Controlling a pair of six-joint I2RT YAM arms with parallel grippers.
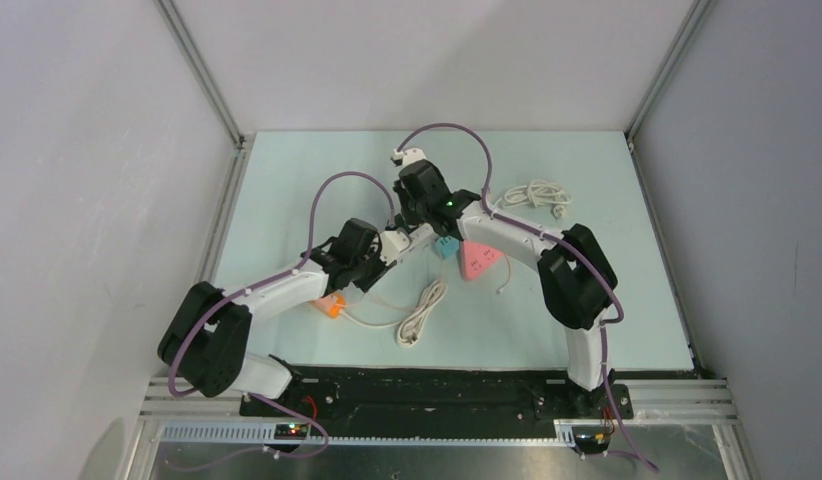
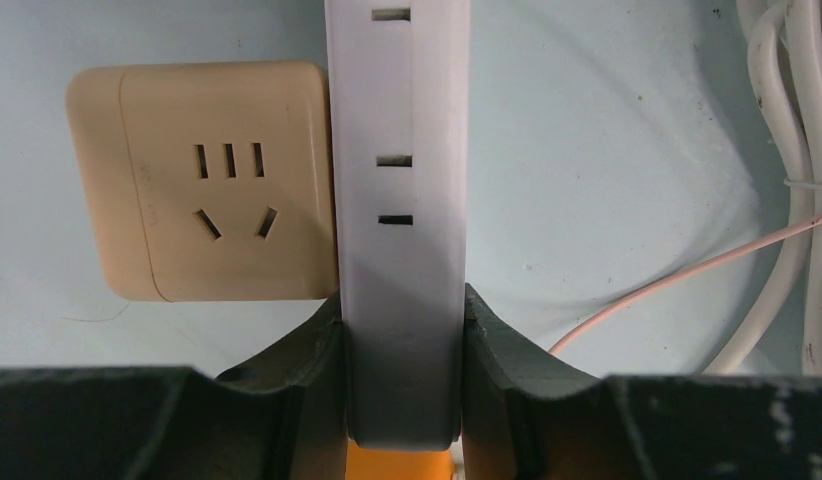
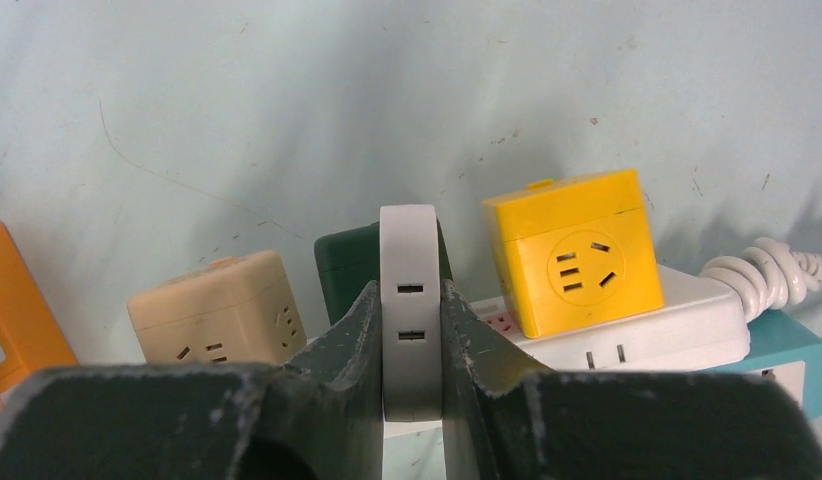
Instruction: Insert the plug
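Note:
In the left wrist view my left gripper is shut around one end of the long white power strip [image 2: 402, 120], its fingers on both sides. My right gripper is shut on a narrow pale-grey plug block [image 3: 411, 255] with slots on its face. That block stands in front of a dark green plug block [image 3: 347, 262] and over the strip; its lower end is partly hidden, so I cannot tell whether it touches the strip. In the top view the right gripper [image 1: 406, 222] sits beyond the left gripper [image 1: 381, 270], along the strip.
A beige plug block [image 2: 217, 180] sits against the strip's side; a yellow one [image 3: 577, 255] stands at the strip, right of the held block. Teal [image 1: 446, 247] and pink [image 1: 477, 260] power blocks and coiled cable [image 1: 422, 312] lie nearby. The table's far left is clear.

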